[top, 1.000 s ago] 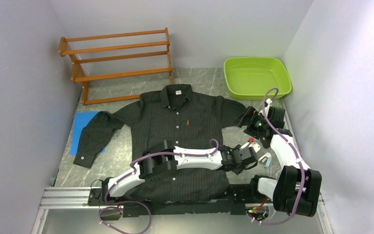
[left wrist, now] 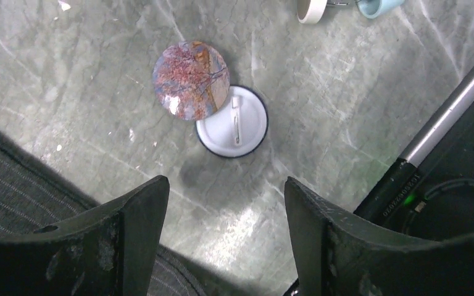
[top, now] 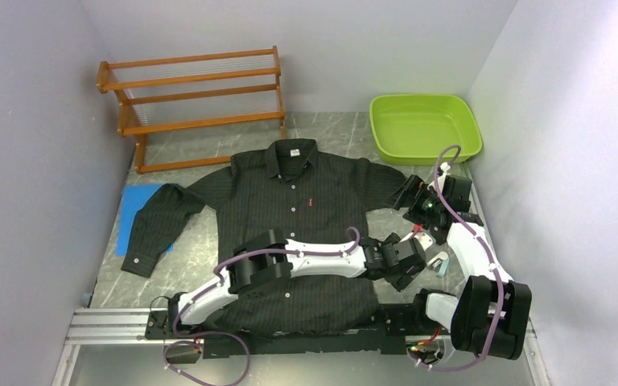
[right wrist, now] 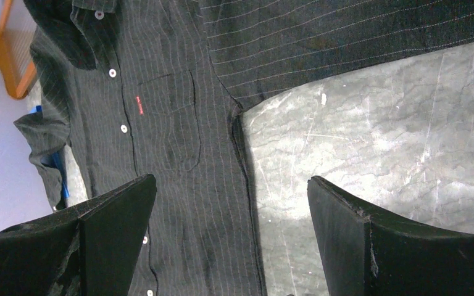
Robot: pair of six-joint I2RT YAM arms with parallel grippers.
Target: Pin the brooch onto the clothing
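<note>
Two round brooches lie on the grey marbled table in the left wrist view. One picture-faced brooch [left wrist: 188,80] rests partly over a white-backed brooch [left wrist: 222,132], whose pin side faces up. Near them, my left gripper is open and empty, its fingers short of both discs. In the top view the left arm hides the brooches. The dark striped shirt [top: 261,193] is spread out flat with buttons and a small red tag on the chest. My right gripper stands open with nothing between its fingers, near the shirt's right sleeve.
A green basin [top: 422,157] sits at the back right and a wooden rack [top: 201,80] at the back left. Blue sheet [top: 133,205] shows under the left sleeve. Small white and light-blue items [top: 438,261] lie right of the left gripper.
My left gripper has its fingers turned and showing more now. The right arm and shirt look unmoved.
</note>
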